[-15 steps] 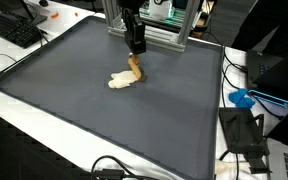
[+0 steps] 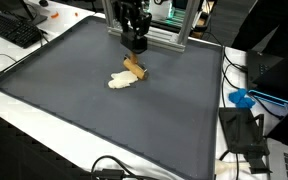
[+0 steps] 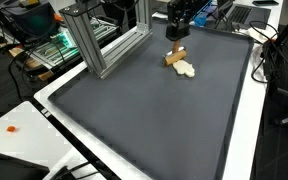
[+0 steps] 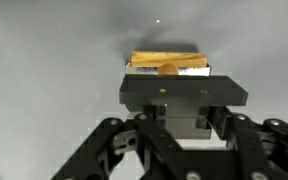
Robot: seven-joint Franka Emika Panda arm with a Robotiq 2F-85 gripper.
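Observation:
A light-brown wooden piece (image 2: 135, 69) stands on the grey board beside a flat cream-coloured piece (image 2: 121, 80). My black gripper (image 2: 134, 55) hangs straight above the wooden piece, its lower end at or very near the top of it. In the second exterior view the wooden piece (image 3: 175, 57) appears under the gripper (image 3: 176, 44), with the cream piece (image 3: 185, 69) to its right. From the wrist, a wooden bar (image 4: 170, 59) and a rounded brown end (image 4: 168, 70) show past the tool's black end block. Whether the fingers touch the wood is hidden.
The grey board (image 2: 164, 115) is clear toward the front. A silver-grey metal rack (image 3: 116, 52) stands close by on the left in the second exterior view. Cables, a keyboard (image 2: 14, 29) and a blue item (image 2: 241, 98) lie off the board.
My gripper has shifted slightly, and the wooden piece beneath it now shows at a different slant in the first exterior view. The cream piece lies in about the same place.

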